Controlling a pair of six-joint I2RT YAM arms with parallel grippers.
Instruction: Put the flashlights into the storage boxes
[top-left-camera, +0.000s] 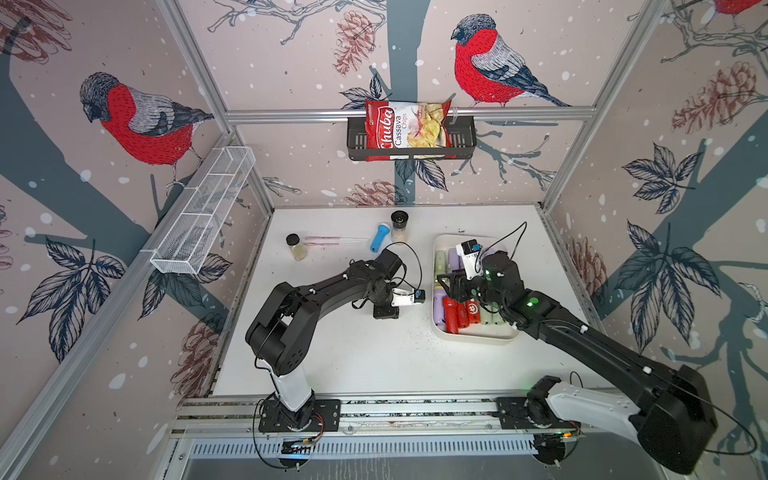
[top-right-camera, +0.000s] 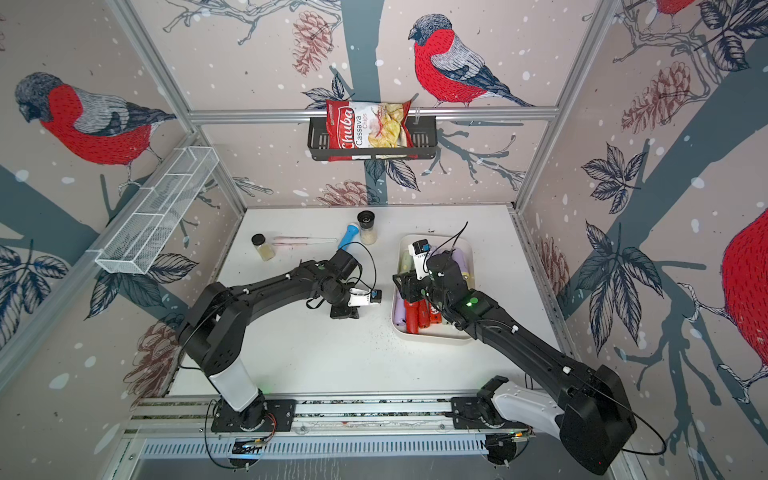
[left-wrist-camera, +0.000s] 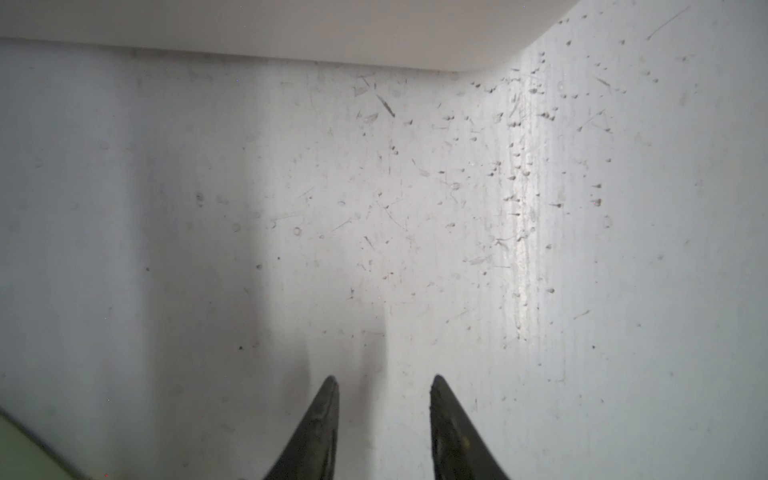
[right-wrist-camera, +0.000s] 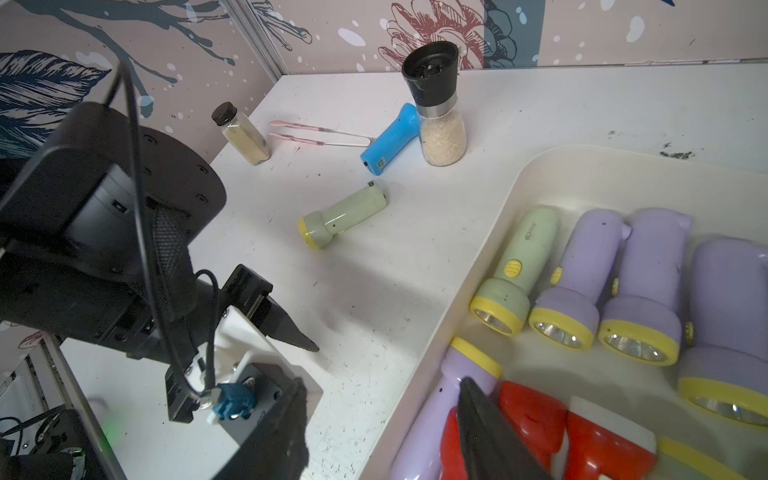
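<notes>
A cream storage box (right-wrist-camera: 480, 264) holds green, purple and red flashlights. One pale green flashlight with a yellow head (right-wrist-camera: 344, 214) lies on the open table to its left; the left arm hides it from above. Behind it a blue flashlight (right-wrist-camera: 390, 140) touches or nearly touches the grinder jar. My left gripper hangs over bare table left of the box, fingers parted a little and nothing between them. A pale green edge (left-wrist-camera: 24, 452) shows at the lower left there, too little to identify. My right gripper stands wide open and empty above the box's left wall.
A grinder jar (right-wrist-camera: 440, 112) stands at the back beside the blue flashlight. Pink tongs (right-wrist-camera: 320, 134) and a small spice jar (right-wrist-camera: 240, 132) lie farther left. The table's front is clear. A wire shelf (top-left-camera: 200, 212) hangs on the left wall.
</notes>
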